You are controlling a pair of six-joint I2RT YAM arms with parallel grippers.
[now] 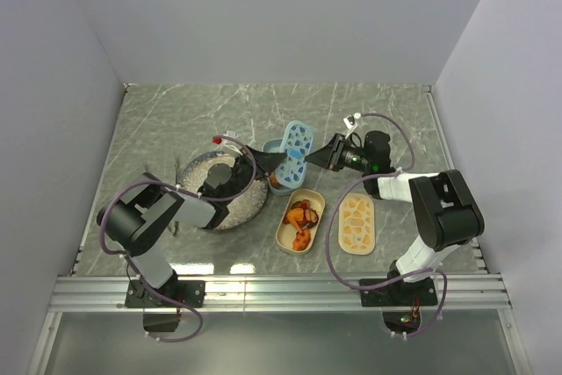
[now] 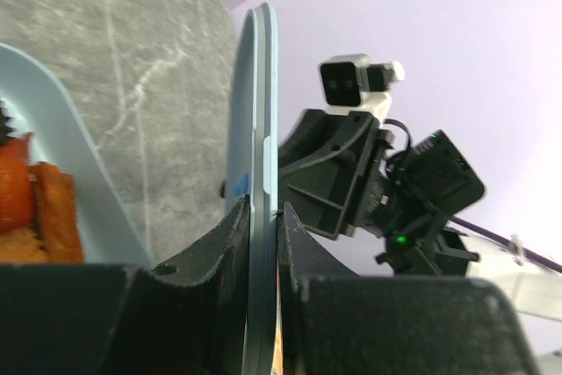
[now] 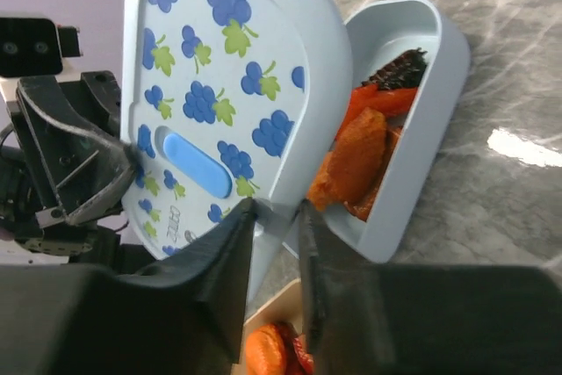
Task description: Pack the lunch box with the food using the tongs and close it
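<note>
A light blue lid with grape prints (image 1: 297, 140) (image 3: 219, 59) is held tilted up above a light blue lunch box (image 3: 421, 147) containing dark and orange food. My left gripper (image 1: 279, 157) has its fingers on one edge of the lid, seen edge-on in the left wrist view. My right gripper (image 1: 309, 159) is at the opposite edge, fingertips on either side of the rim. A cream container (image 1: 283, 236) with chicken-like food sits just below on the table, with a yellow patterned lid (image 1: 356, 234) to its right.
A large round tray (image 1: 246, 215) lies under the left arm, with utensils (image 1: 176, 227) beside it. The marble table is clear at the back and right rear; grey walls enclose it.
</note>
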